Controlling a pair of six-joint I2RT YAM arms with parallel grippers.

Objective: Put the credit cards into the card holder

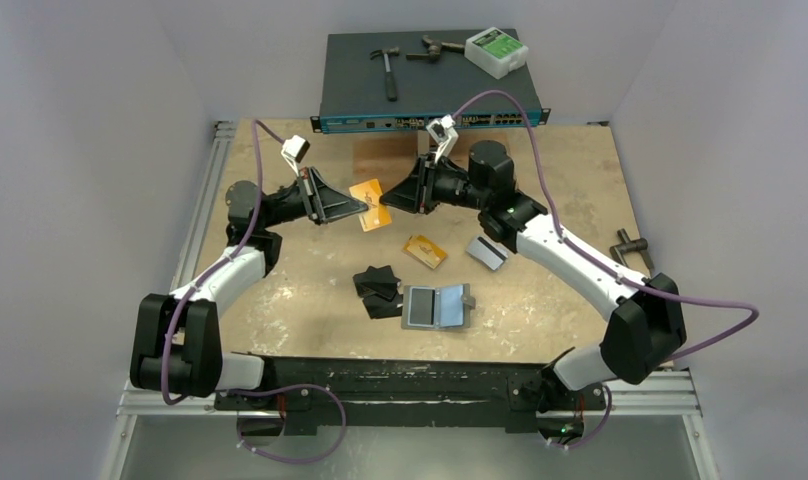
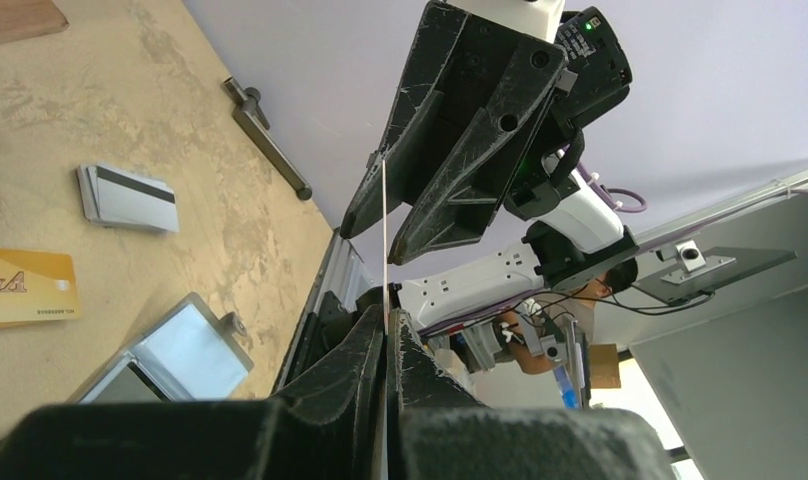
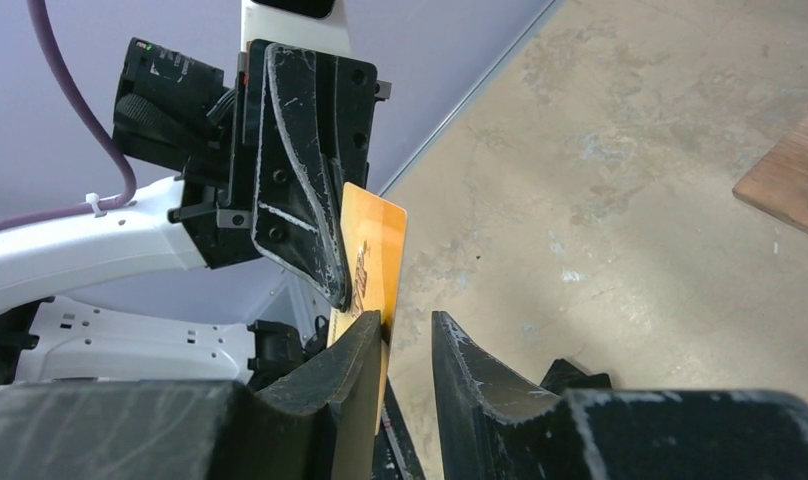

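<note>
A yellow card (image 1: 372, 203) is upright between the grippers, seen edge-on in the left wrist view. My left gripper (image 1: 362, 207) is shut on it. My right gripper (image 1: 388, 200) is at the card's other side, part open, its fingertips very close to it. Below on the table lie another yellow card (image 1: 425, 251), a pile of light cards (image 1: 486, 253), several black cards (image 1: 377, 282) and the open card holder (image 1: 418, 307) with a blue inner flap.
At the back, a dark equipment box (image 1: 350, 75) carries hammers and a plastic case (image 1: 495, 55). A wooden board (image 3: 780, 180) lies in front of it. Metal tools (image 1: 629, 248) are at the right edge. The table's left part is clear.
</note>
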